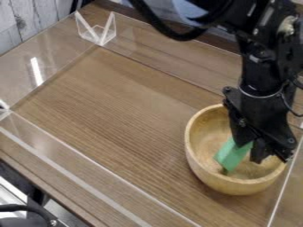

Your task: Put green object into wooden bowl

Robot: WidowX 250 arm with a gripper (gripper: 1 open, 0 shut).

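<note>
The green object (232, 156) lies tilted inside the wooden bowl (199, 142), towards its left side, its upper end close to the dark fingers. My black gripper (253, 151) reaches down into the bowl from the upper right, over and beside the green object. Its fingertips are dark and partly blend together, so how far apart they stand is unclear. Part of the bowl's right side is hidden behind the gripper.
The wooden tabletop (101, 115) is bare to the left of the bowl. A clear, angular holder (97, 29) stands at the far left edge. Black cables (24, 211) lie at the bottom left corner.
</note>
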